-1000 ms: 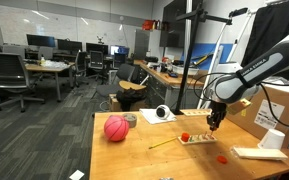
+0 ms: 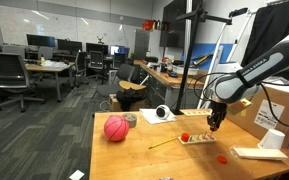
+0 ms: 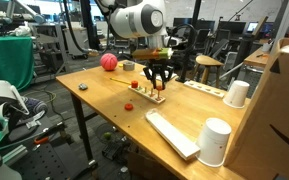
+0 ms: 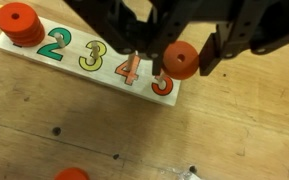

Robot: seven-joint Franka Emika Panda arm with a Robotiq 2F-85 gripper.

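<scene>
A pale wooden board [image 4: 87, 57] with pegs and painted numbers 2 to 5 shows in the wrist view, and in the second exterior view [image 3: 147, 95] it lies on the table. Red rings [image 4: 20, 24] are stacked at its end before the 2. My gripper is shut on an orange-red ring [image 4: 180, 61], right beside the peg at the 5. Whether that ring touches the peg or the board cannot be made out. A loose red disc [image 4: 72, 174] lies flat on the table, apart from the board.
A white bar [image 3: 172, 135] and a white cup [image 3: 214, 141] stand to the right in the second exterior view. On the table are also a pink ball [image 2: 116, 128], a yellow pencil, a grey roll of tape and a white round device. Bare wood lies in front of the board.
</scene>
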